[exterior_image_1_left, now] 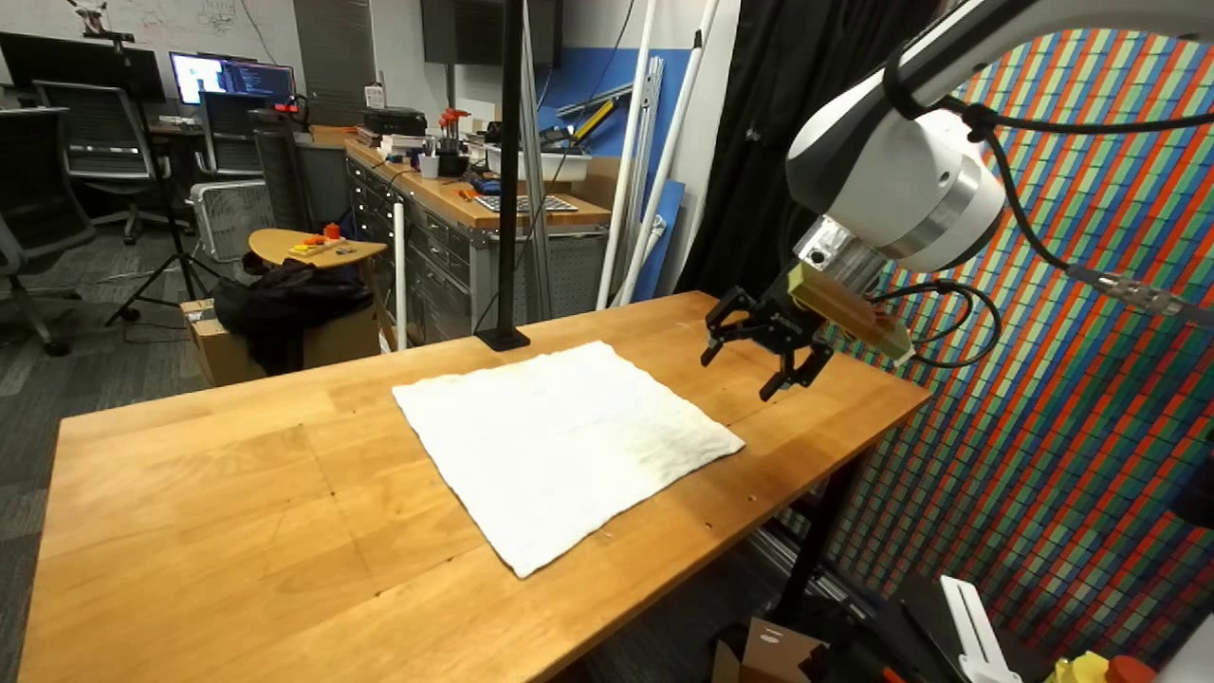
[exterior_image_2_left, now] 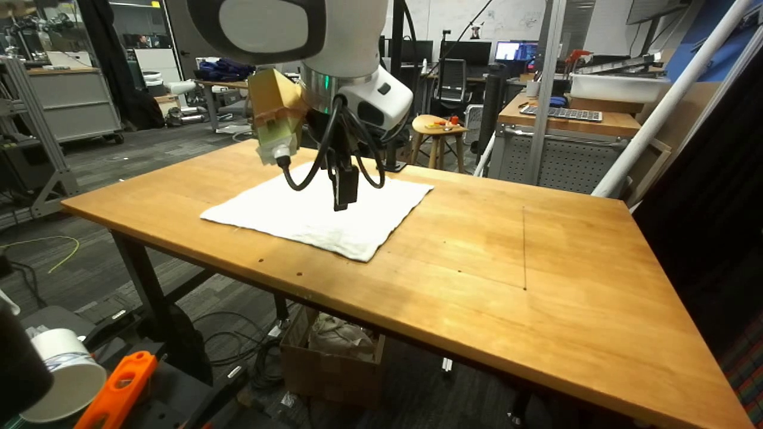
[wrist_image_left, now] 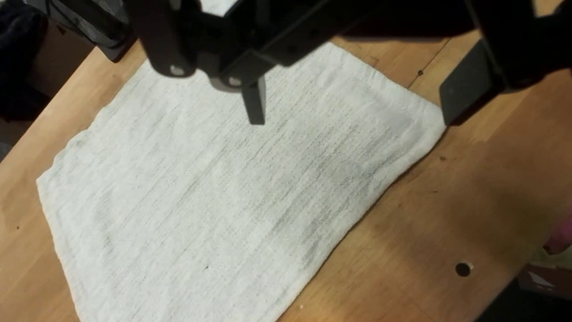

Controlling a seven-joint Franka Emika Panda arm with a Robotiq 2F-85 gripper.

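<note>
A white cloth (exterior_image_1_left: 563,444) lies spread out nearly flat on the wooden table, slightly wrinkled along its borders. My gripper (exterior_image_1_left: 737,379) hangs in the air near the cloth's right-hand corner in exterior view 1, apart from the cloth. Its fingers are open with nothing between them. From the wrist camera, the two fingertips stand wide apart over the cloth (wrist_image_left: 214,198), and one cloth corner shows close to the right finger (wrist_image_left: 469,88). In exterior view 2 the arm covers part of the cloth (exterior_image_2_left: 300,218), and only one side of the gripper can be made out.
Bare wooden tabletop (exterior_image_1_left: 216,512) stretches out on the cloth's left in exterior view 1. A black post (exterior_image_1_left: 511,228) rises at the table's back edge, behind the cloth. Cables (exterior_image_2_left: 332,143) loop beside the wrist.
</note>
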